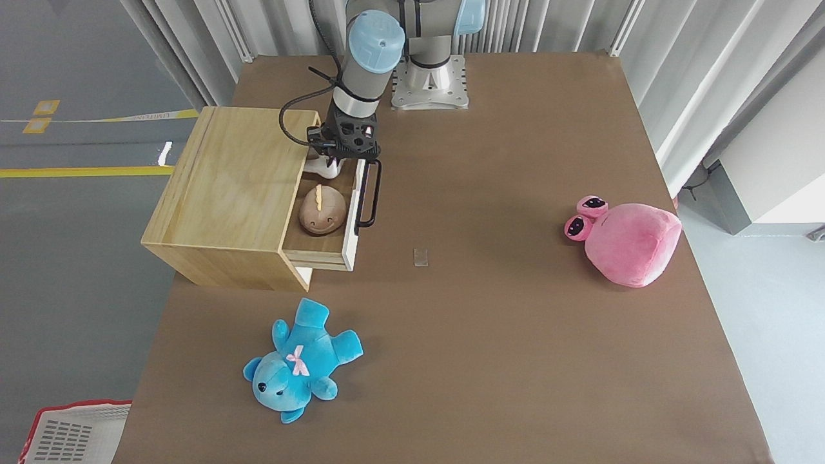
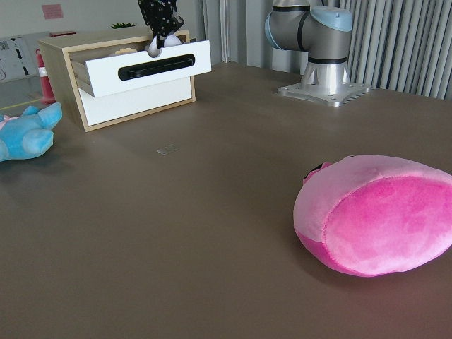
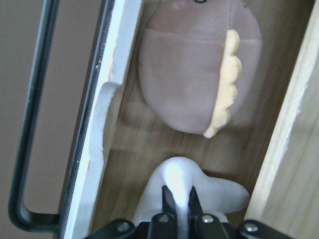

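My gripper is down at the back end of the open drawer of a wooden cabinet (image 1: 224,185), shut on a white plush toy (image 3: 219,191). In the left view the toy hangs just over the white drawer front (image 2: 106,79). A round brown plush (image 1: 322,216) with a cream crest rests in the same drawer, beside the white toy and apart from it. The drawer's black handle (image 1: 374,193) faces right.
A blue teddy bear (image 1: 309,359) lies on the table in front of the cabinet. A pink plush (image 1: 630,243) is on the right. The middle of the table (image 1: 479,332) is mostly clear. A basket (image 1: 73,437) stands beyond the front-left edge.
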